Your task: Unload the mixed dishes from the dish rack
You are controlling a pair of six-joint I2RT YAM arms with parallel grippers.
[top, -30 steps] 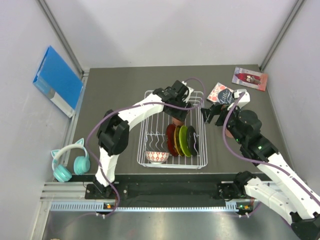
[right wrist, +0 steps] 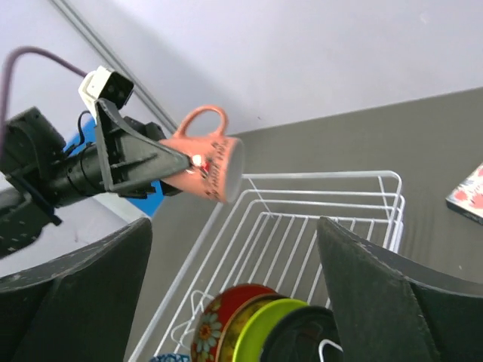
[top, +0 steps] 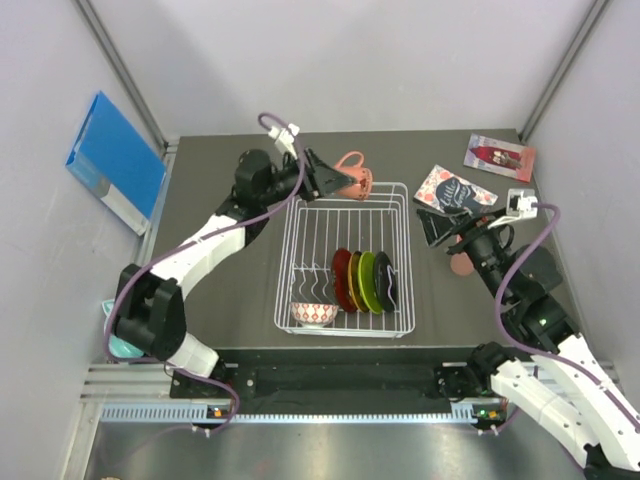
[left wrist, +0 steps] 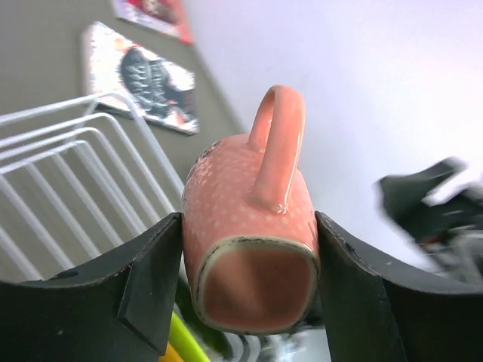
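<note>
My left gripper (top: 330,178) holds a pink mug (left wrist: 245,204) on its side, handle up, above the back middle of the white wire dish rack (top: 404,280); its fingers clasp the mug's sides. In the rack stand red (top: 340,279), yellow, green (top: 367,283) and dark plates (top: 389,282), with a patterned bowl (top: 315,312) at the front left. My right gripper (top: 437,221) stands open at the rack's right, nothing between its fingers.
Two printed cards (top: 452,190) (top: 500,156) lie at the back right. A pink object (top: 462,264) is partly under the right arm. Teal cat-ear headphones lie left of the rack; a blue folder (top: 115,150) stands beyond.
My left gripper has lifted the mug out of the rack and moved it up and toward the back left. The right arm has shifted slightly to the right.
</note>
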